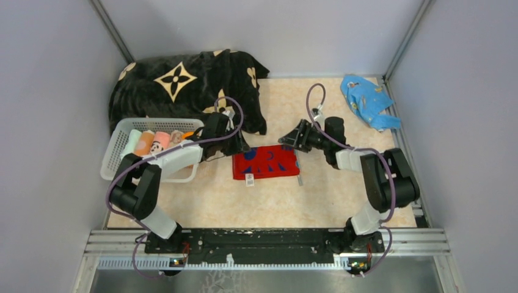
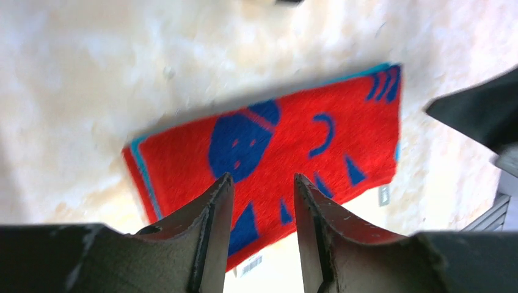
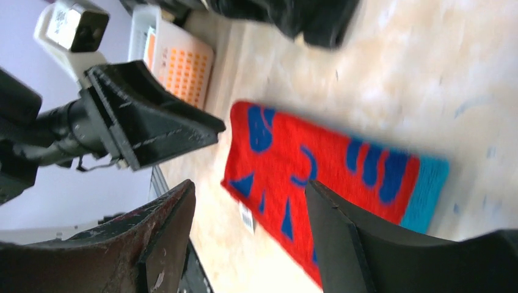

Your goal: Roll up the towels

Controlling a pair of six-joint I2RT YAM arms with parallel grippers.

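A red towel (image 1: 267, 163) with blue shapes lies folded into a flat rectangle mid-table, its blue-green underside showing along the edges in the left wrist view. Over its far left corner hovers my left gripper, part open, with no cloth pinched between its fingers. Near the towel's far right corner is my right gripper; its fingers are spread wide and only the towel below shows through the gap. A white tag (image 1: 249, 180) sticks out from the towel's near edge.
At the left, a grey basket (image 1: 113, 154) holds several rolled towels. A black patterned blanket (image 1: 201, 85) is heaped behind it. A crumpled blue towel (image 1: 368, 104) sits at the back right. Bare table surrounds the red towel in front.
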